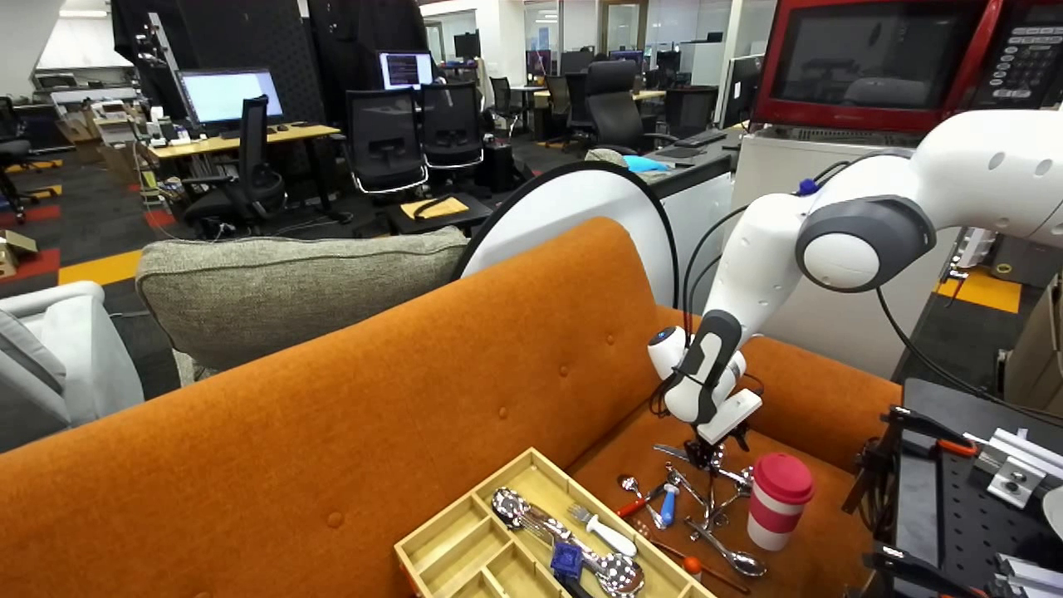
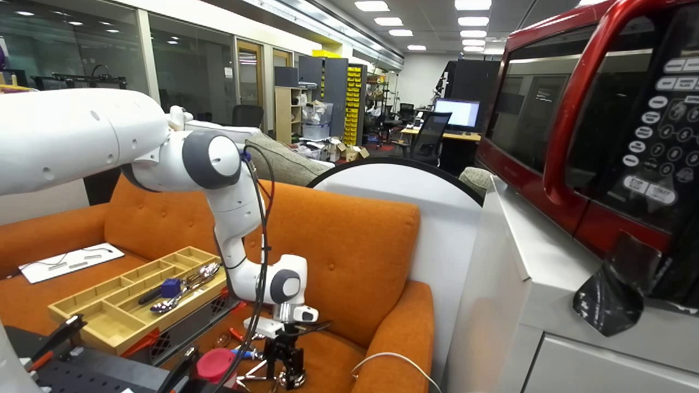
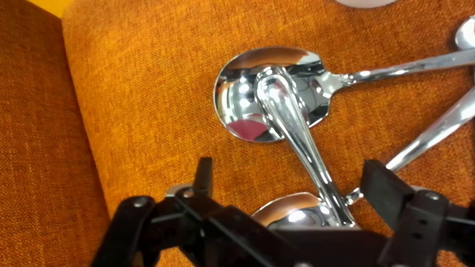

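Note:
My gripper stands open just above the orange sofa seat, its dark fingers [image 3: 205,175] spread apart. Between and ahead of them lies a shiny spoon handle [image 3: 305,149], its end resting across the bowl of a second spoon [image 3: 240,104]. Partly hidden by the gripper's own body is another spoon bowl [image 3: 294,211]. A further metal handle [image 3: 434,133] runs past the right finger. In exterior view 1 the arm reaches down into a pile of loose cutlery, with a spoon [image 1: 732,558] at its near side.
A red-lidded cup [image 1: 777,503] stands beside the pile. The wooden tray [image 1: 445,533] holds utensils and a blue block [image 1: 567,560]. A blue-handled utensil [image 1: 668,505] lies between tray and gripper. The sofa's backrest [image 1: 438,399] and armrest [image 1: 827,399] bound the seat.

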